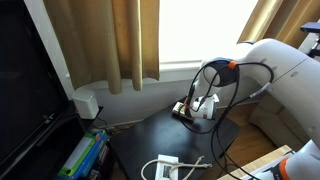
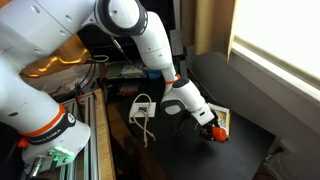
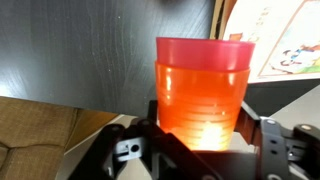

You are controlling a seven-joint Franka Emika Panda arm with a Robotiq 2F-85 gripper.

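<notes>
An orange, see-through cup-like object [image 3: 200,95] with a red band at its end fills the middle of the wrist view. My gripper is shut on it, one black finger on each side. In exterior view 2 the same object shows as a red-orange blob [image 2: 219,133] at the end of the arm, above or at the dark table; the height is hard to judge. In exterior view 1 the arm largely hides it. Close by is a shallow box with light wooden edges [image 3: 217,20] and a colourful printed picture [image 3: 298,45].
The dark tabletop [image 1: 150,140] is clear in the middle. A white plate [image 1: 167,168] with a dark centre and a loose white rope over it lies at the front edge. Curtains and a window wall stand behind; a brown couch [image 3: 38,150] lies beyond the table edge.
</notes>
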